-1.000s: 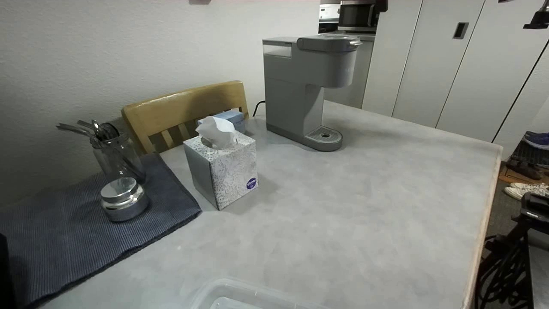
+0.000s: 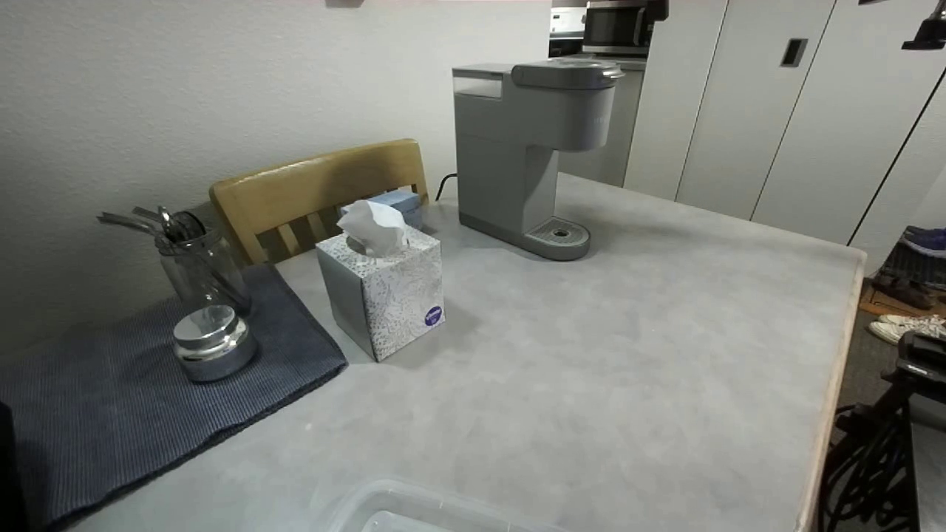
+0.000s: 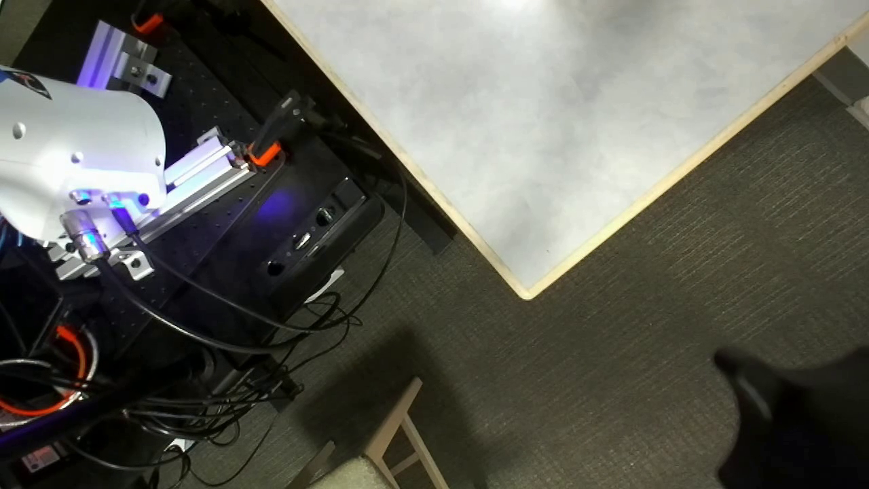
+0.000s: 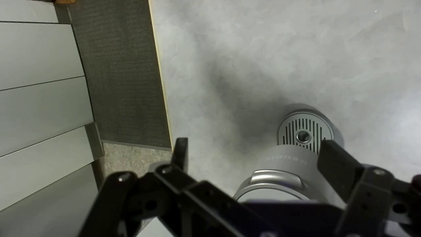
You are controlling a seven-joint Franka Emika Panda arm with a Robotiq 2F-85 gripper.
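In the wrist view my gripper is open, its two dark fingers (image 4: 180, 154) wide apart with nothing held. Below and between them appears the grey coffee maker (image 4: 290, 158), seen from above, with its silver lid handle (image 4: 276, 177) and slotted drip tray. Part of its top is hidden behind the gripper. From exterior view 1, the same coffee maker (image 2: 497, 159) stands upright at the back of the table, lid down and no cup on its drip tray (image 2: 560, 233). The gripper does not appear in that view.
A tissue box (image 2: 403, 297) stands left of the coffee maker. Further left, a silver-lidded jar (image 2: 213, 346) and a glass jar of utensils (image 2: 199, 270) sit on a blue placemat (image 2: 115, 408). A clear container (image 2: 399, 501) shows at the front. The table's right side is bare.
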